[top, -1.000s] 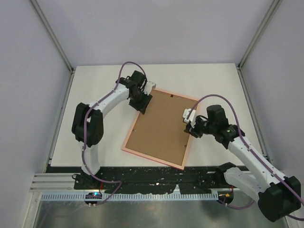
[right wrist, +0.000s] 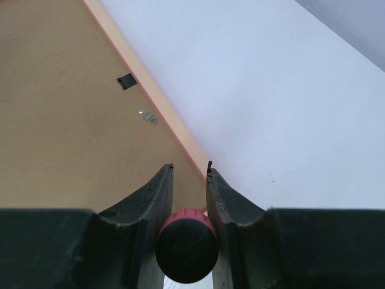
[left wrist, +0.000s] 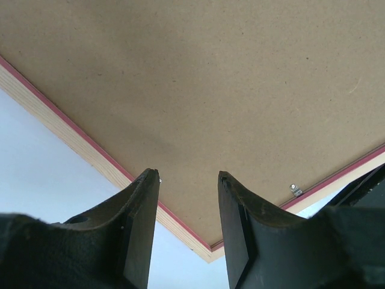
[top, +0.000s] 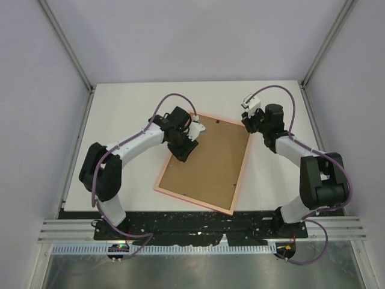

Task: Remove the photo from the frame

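The photo frame [top: 200, 203] lies back side up on the white table, with a pale wooden edge and a brown backing board [top: 207, 156]. No photo shows. My left gripper [top: 182, 158] is open above the left part of the board, and its fingers [left wrist: 142, 201] hold nothing. At the far right corner of the frame is my right gripper. It is shut on a round, dark-ended thing with a red rim [right wrist: 187, 215], whose far end is hidden.
Small metal clips sit along the board's edges, one [left wrist: 296, 190] near a corner and another [right wrist: 148, 116] beside a black tab [right wrist: 127, 81]. The white table [top: 123, 102] is bare around the frame.
My right gripper has travelled away from the robot, along the frame's right side to its far corner. My left gripper has come nearer over the board. The frame has stayed in place.
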